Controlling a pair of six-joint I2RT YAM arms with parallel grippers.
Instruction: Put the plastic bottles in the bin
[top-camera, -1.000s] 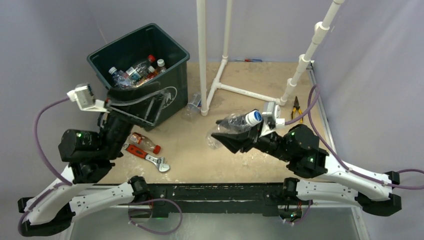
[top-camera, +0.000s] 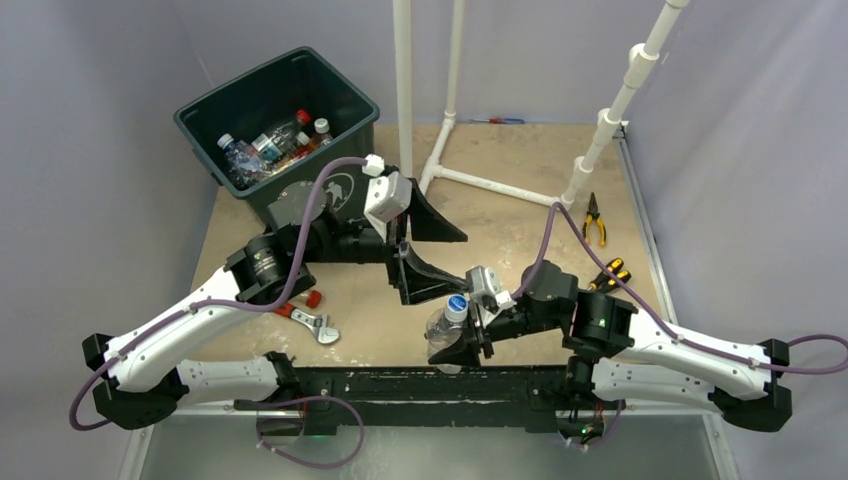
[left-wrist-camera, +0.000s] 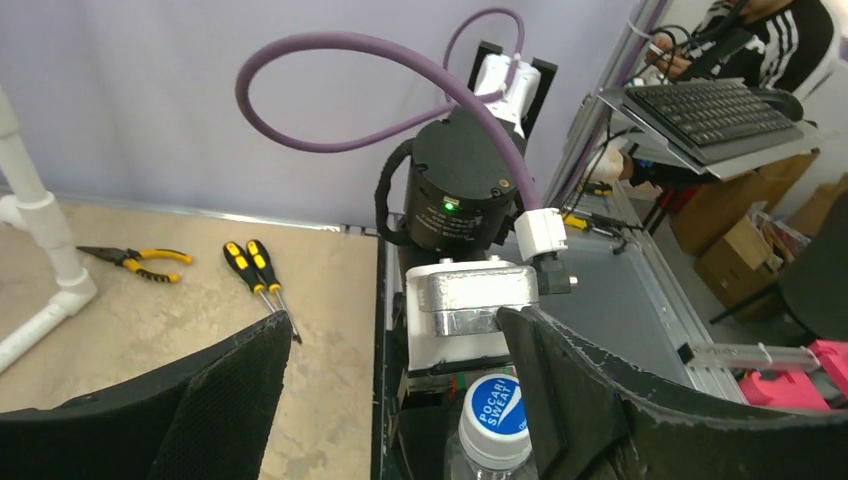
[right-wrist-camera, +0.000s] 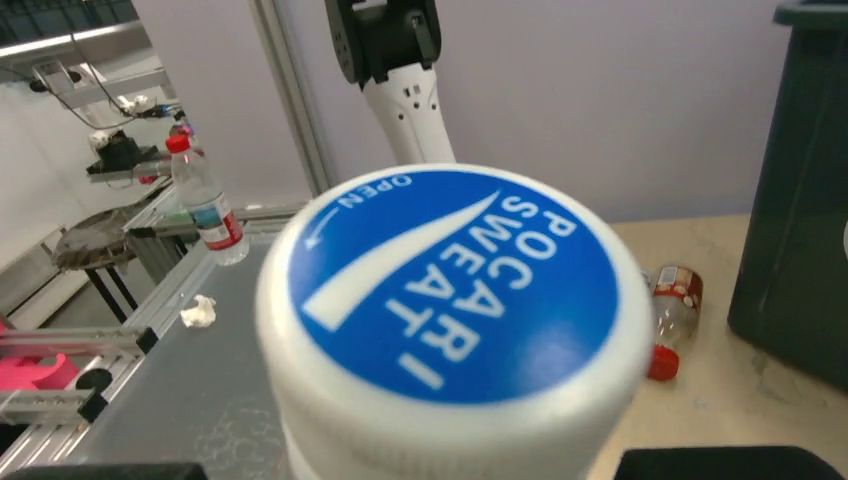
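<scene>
An upright clear bottle with a blue-and-white cap (top-camera: 455, 310) is held in my right gripper (top-camera: 458, 348) at the table's front edge; the cap (right-wrist-camera: 450, 290) fills much of the right wrist view. My left gripper (top-camera: 425, 255) stands open just above and behind it, with the cap (left-wrist-camera: 497, 408) between and below its fingers in the left wrist view. The green bin (top-camera: 350, 95) at the back left holds several bottles. A red-capped bottle (right-wrist-camera: 678, 305) lies on the table near the bin.
A wrench (top-camera: 315, 325) lies front left. Pliers (top-camera: 594, 220) and screwdrivers (top-camera: 607, 275) lie on the right. White pipes (top-camera: 490, 185) stand at the back. Outside the table's edge a red-capped bottle (right-wrist-camera: 208, 205) stands upright.
My left gripper has swung right from the bin toward the held bottle. My right gripper has moved forward and down, turning the tilted bottle upright.
</scene>
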